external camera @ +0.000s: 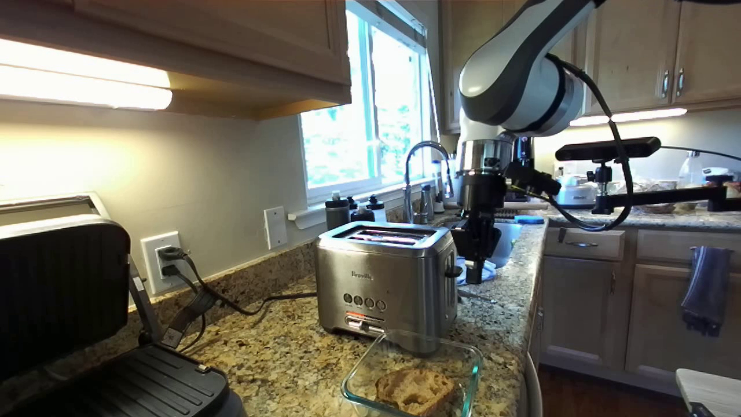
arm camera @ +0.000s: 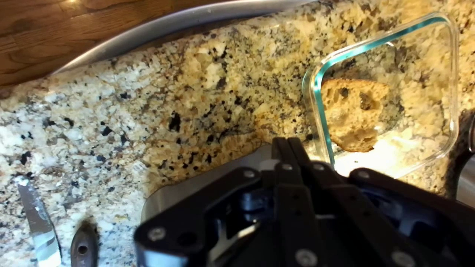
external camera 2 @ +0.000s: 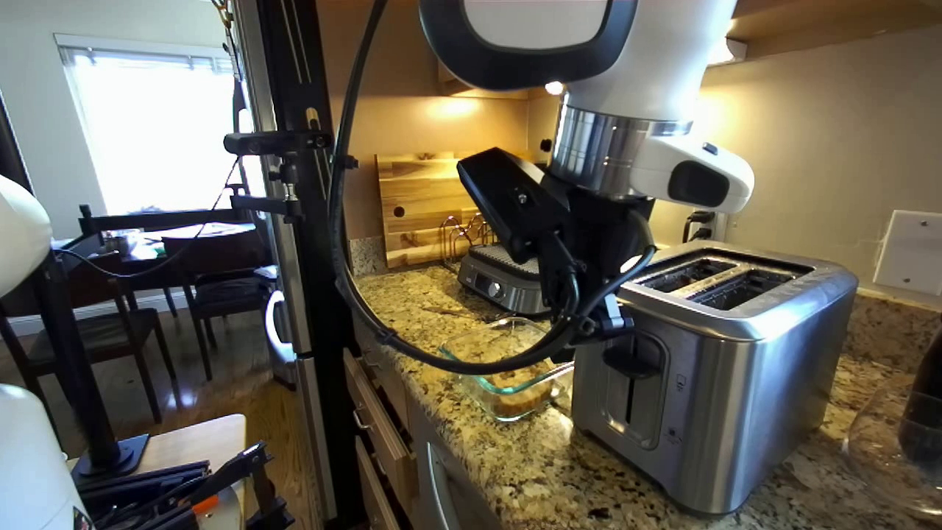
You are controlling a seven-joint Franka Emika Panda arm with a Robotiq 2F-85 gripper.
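Observation:
The steel toaster (external camera: 389, 278) stands on the counter beside the wall, and no bread shows above its slots (external camera 2: 720, 281). In exterior view 2, its dark side lever (external camera 2: 631, 361) sits near the top of its track. My gripper (external camera: 474, 272) points down just off the lever side, shut, with its fingertips close to the lever's height. Whether it touches the lever is hard to tell. Nothing shows between the two black fingers in the wrist view. A slice of bread (arm camera: 354, 113) lies in a clear glass container (arm camera: 454, 84) in front of the toaster.
A knife (arm camera: 38, 222) and a dark handle (arm camera: 84, 244) lie on the counter. An open grill press (external camera: 139, 375) stands at the left. A power cord (external camera: 260, 306) runs behind the toaster. Along the counter's front edge (arm camera: 213, 40), a bare strip is clear.

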